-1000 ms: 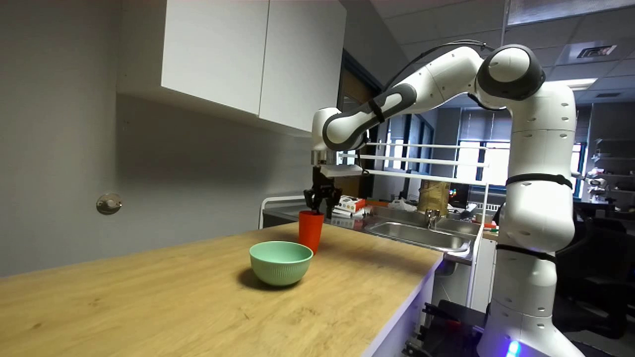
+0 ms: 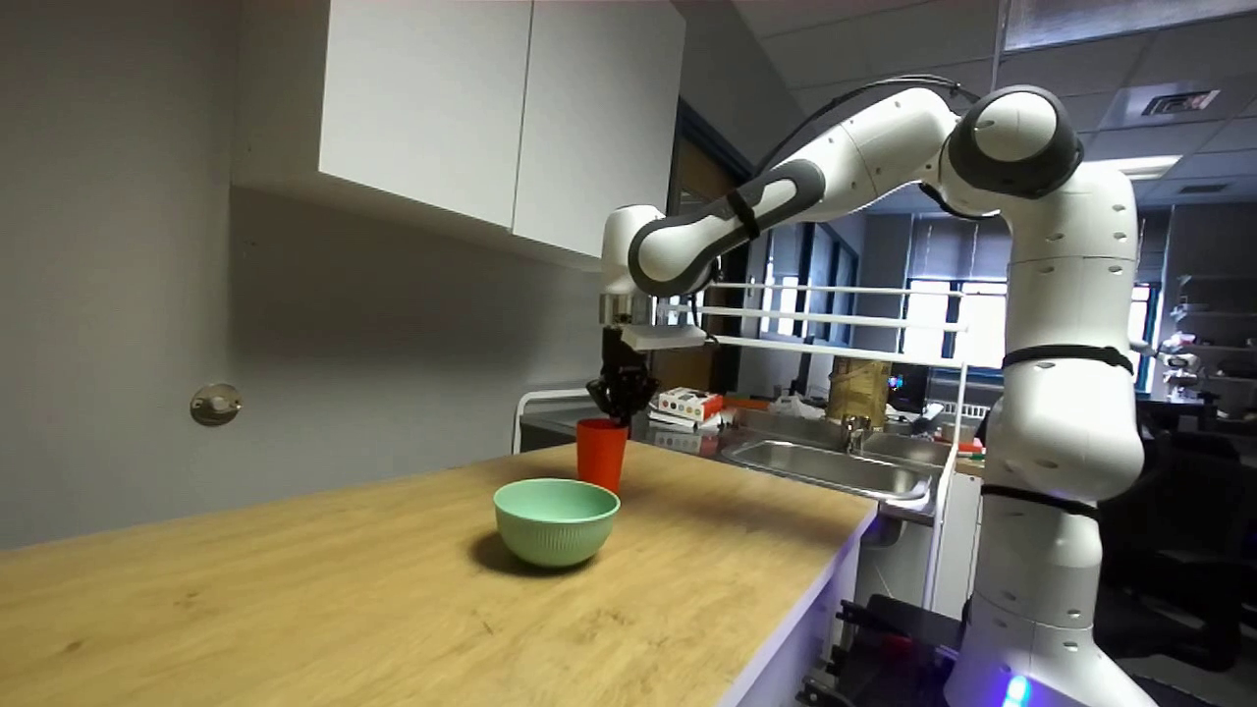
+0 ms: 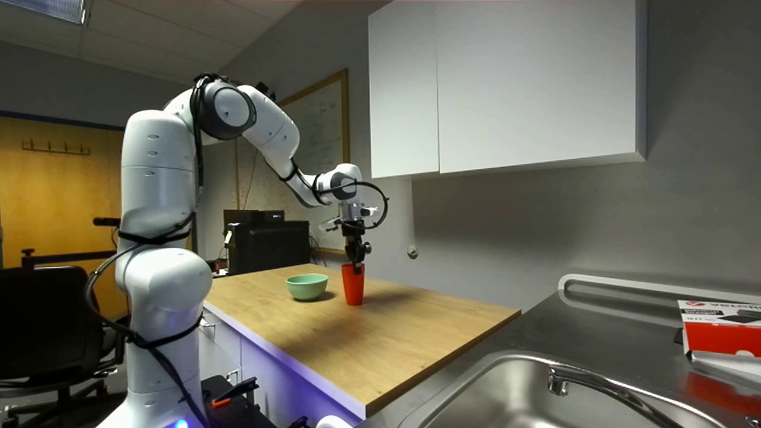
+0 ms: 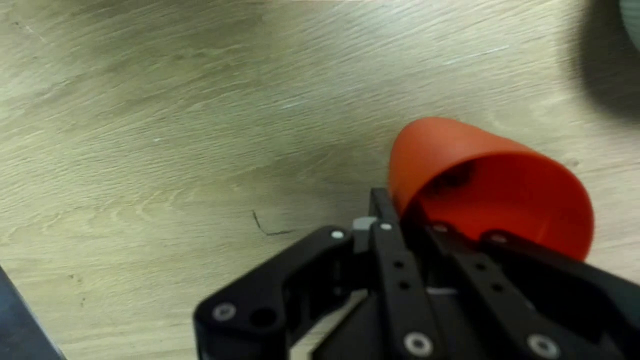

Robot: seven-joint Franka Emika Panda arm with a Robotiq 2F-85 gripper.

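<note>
The red cup (image 2: pixel 601 456) is upright at the far part of the wooden counter, behind and right of the green bowl (image 2: pixel 556 522). My gripper is shut on the cup's wall near the rim, one finger outside and the other reaching into the mouth. From the second exterior view, the gripper (image 3: pixel 354 265) points down at the red cup (image 3: pixel 353 285), with the green bowl (image 3: pixel 307 286) to its left. Whether the cup's base touches the counter, I cannot tell. Only an edge of the bowl (image 4: pixel 631 21) shows in the wrist view.
White cabinets (image 2: pixel 495 106) hang above the wall side of the counter. A steel sink (image 3: pixel 492 389) lies beyond the counter's end, with a red-and-white box (image 3: pixel 724 328) near it. The left stretch of the wooden counter (image 2: pixel 271 589) is clear.
My gripper and the red cup have shifted a little to the left in the first exterior view, the cup still in the fingers. The green bowl has stayed put.
</note>
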